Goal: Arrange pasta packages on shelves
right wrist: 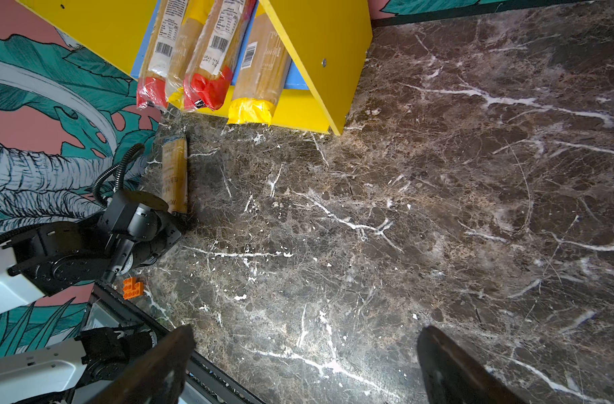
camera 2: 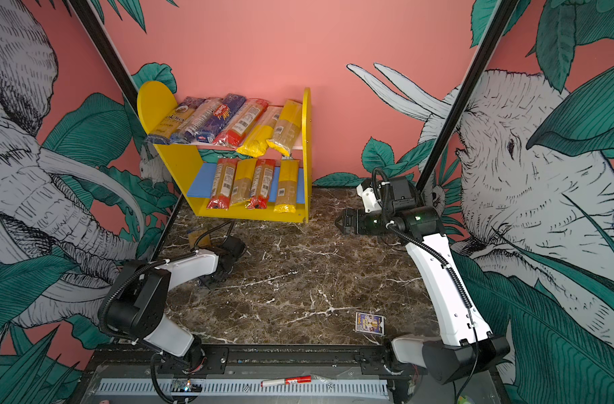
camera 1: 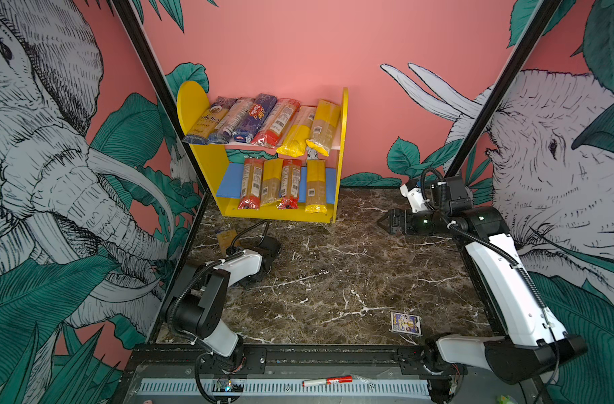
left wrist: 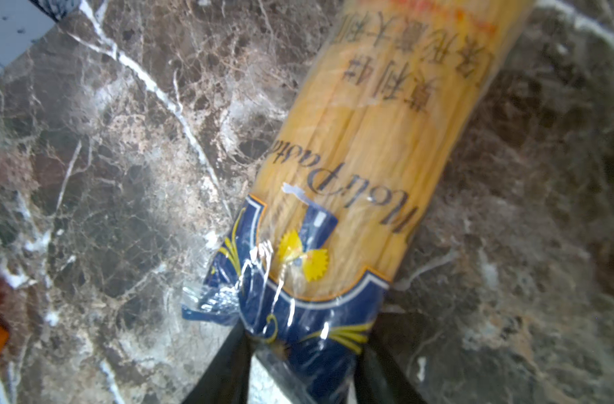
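A pasta package with a blue end lies flat on the table; it also shows in the right wrist view as a narrow yellowish pack (right wrist: pixel 175 176). Fingers of my left gripper stand on either side of its blue end, apart from one another; a firm hold does not show. From above, the left arm hides most of this package (camera 1: pixel 224 237). The yellow shelf unit (camera 1: pixel 273 214) carries several packages leaning on its upper level and several on its blue lower level. My right gripper hangs open and empty over bare table, right of the shelf.
A printed card (camera 1: pixel 405 323) lies at the front right of the table. An orange block (right wrist: pixel 132 287) is beside the left arm. Marble table between the arms is clear except for the printed card. The lower shelf has a gap left of the rightmost yellow package (camera 1: pixel 315 186).
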